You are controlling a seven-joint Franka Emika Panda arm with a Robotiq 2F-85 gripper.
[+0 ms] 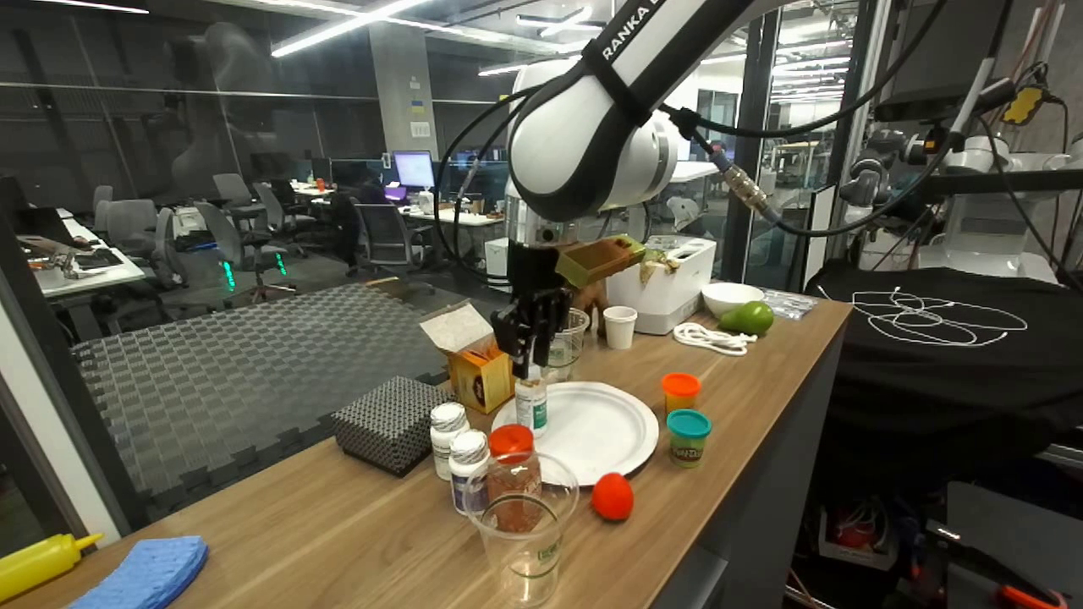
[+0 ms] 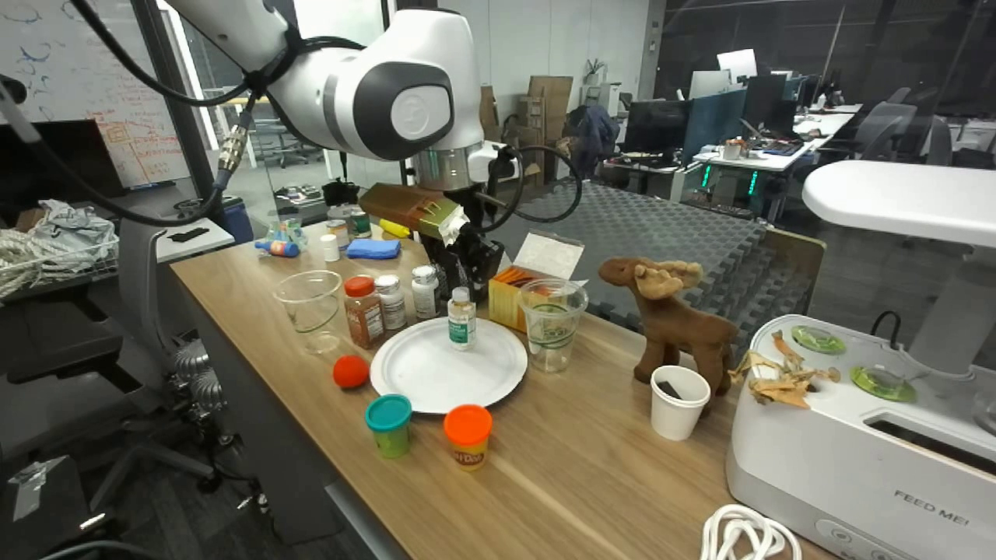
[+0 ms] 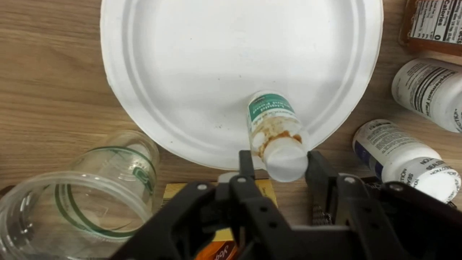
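Observation:
A small white bottle [image 3: 273, 123] with a green label and stained shoulder stands on the white paper plate [image 3: 208, 56], near the rim on the box side. Around its cap is my gripper, pointing down and part open. In the wrist view a narrow gap shows between the cap and the left finger; the right finger [image 3: 318, 167] looks close against the cap, and contact is unclear. From the second exterior view, the bottle [image 2: 461, 322] is upright on the plate [image 2: 448, 378], its cap just below the dark gripper.
Close by stand white supplement bottles [image 1: 468, 467], a red-lidded jar [image 1: 514, 487], a yellow box [image 1: 479, 375] and a clear cup [image 2: 552, 327]. A red ball [image 2: 351, 372] and two dough tubs [image 2: 388, 429] sit near the plate. The plate's middle is bare.

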